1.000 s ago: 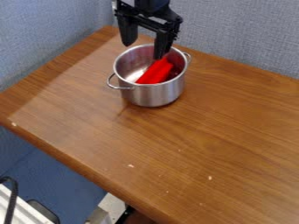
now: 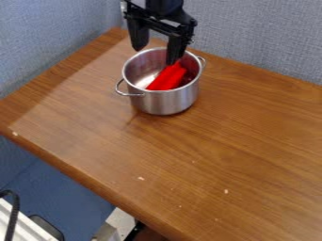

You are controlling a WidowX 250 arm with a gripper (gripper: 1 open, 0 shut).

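Observation:
My black gripper (image 2: 158, 38) hangs at the top centre of the camera view, open, its two fingers spread above the far rim of a steel pot (image 2: 158, 102). The pot has wire side handles and stands on the wooden table (image 2: 238, 156). A red elongated object (image 2: 167, 78) lies inside it, below and slightly right of the gripper. I see nothing held between the fingers.
A blue-grey padded wall (image 2: 261, 36) runs behind the table and along the left. The table is clear to the right, left and front of the pot. Dark cables and white hardware sit off the table at the lower left.
My gripper has shifted very slightly. The pot and the red object look unmoved.

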